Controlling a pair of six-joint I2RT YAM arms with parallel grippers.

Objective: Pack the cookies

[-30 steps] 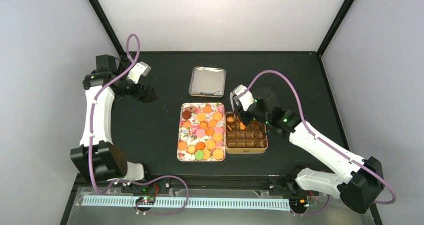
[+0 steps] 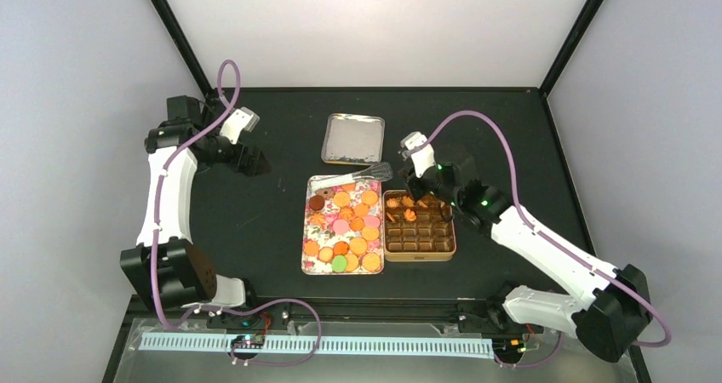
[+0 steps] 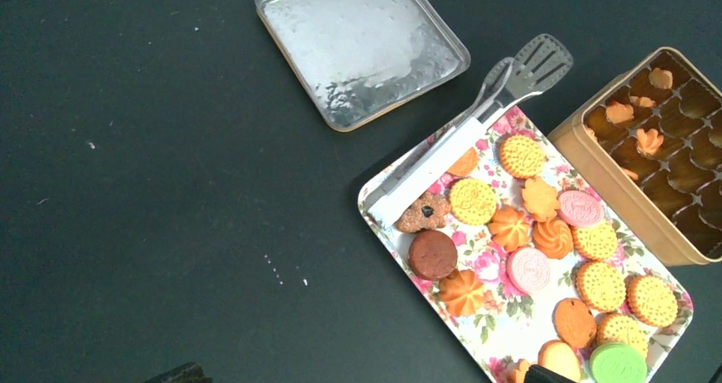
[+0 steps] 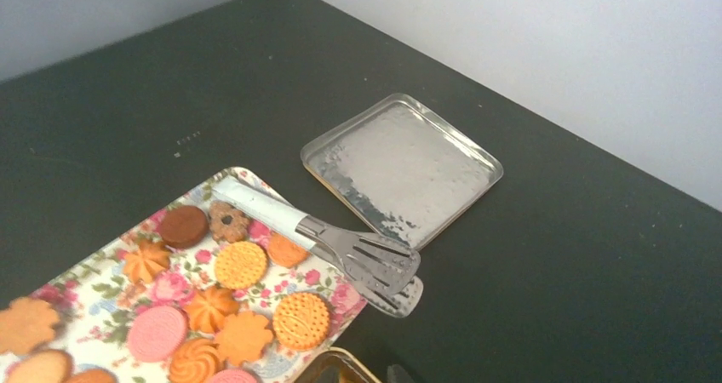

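The flowered tray (image 2: 306, 260) is spread with cookies (image 3: 472, 201): yellow, orange, pink, brown and green. Across its upper edge lie the slotted metal tongs (image 4: 362, 255) with a white handle, their heads past the tray's corner. Right of the tray stands the box (image 2: 419, 256) with a brown divided insert; a few orange cookies (image 3: 649, 141) sit in its upper compartments, while others are empty. Above the box's upper end hovers my right gripper (image 2: 408, 181), fingertips apart, clear of the tongs. My left gripper (image 2: 261, 162) is open and empty, well left of the tray.
An empty metal lid or tray (image 3: 362, 38) lies behind the flowered tray, close to the heads of the tongs. Black table stretches bare to the left and at the back right.
The tongs, at my right gripper a second ago, now rest across the tray's upper edge, apart from the gripper. The right arm shifted slightly; the left barely moved.
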